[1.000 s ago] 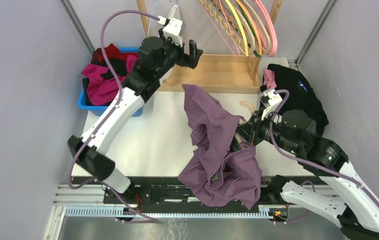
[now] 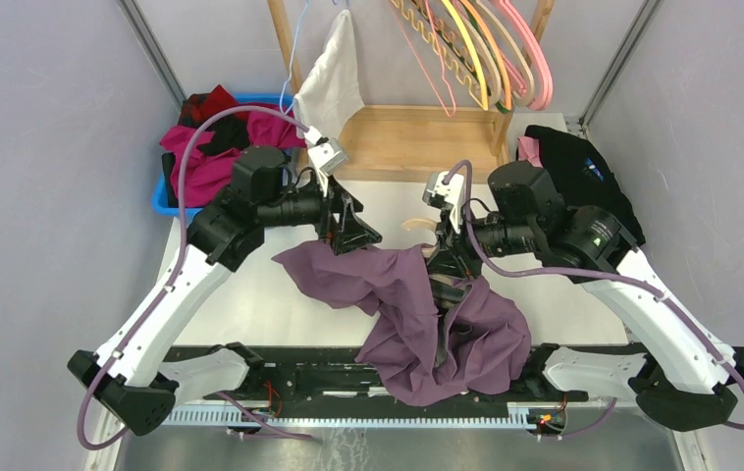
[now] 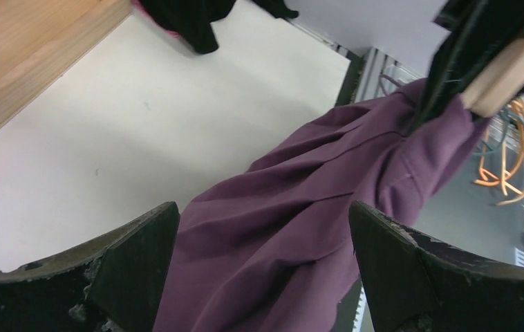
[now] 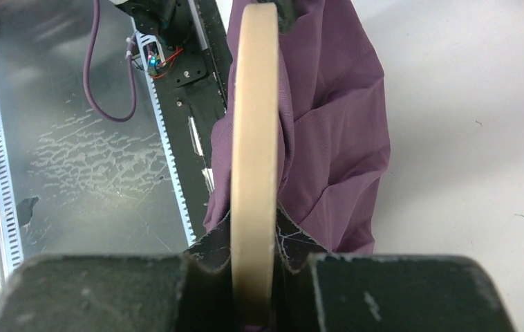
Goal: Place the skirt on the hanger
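The purple skirt [image 2: 398,294] is spread near the table's front edge, its lower folds hanging over the black rail. A beige hanger [image 4: 254,138] is gripped in my right gripper; in the top view its hook [image 2: 419,224] curves out behind that gripper, and its lower part is hidden by the cloth. My left gripper stands open over the skirt's left part, purple fabric [image 3: 280,228] showing beyond and between its spread fingers. Whether the cloth touches those fingers I cannot tell. At upper right in the left wrist view, the hanger [image 3: 508,72] appears beside the cloth.
A blue bin [image 2: 164,196] of clothes stands at back left. Coloured hangers [image 2: 491,59] and a white cloth [image 2: 332,78] hang over the wooden rack [image 2: 417,137]. A black garment [image 2: 584,177] lies at right. White table shows left of the skirt.
The left arm has come down and forward from the rack to the skirt's left part. My right gripper has shifted left with the hanger, and the skirt's upper left part has sunk and spread left.
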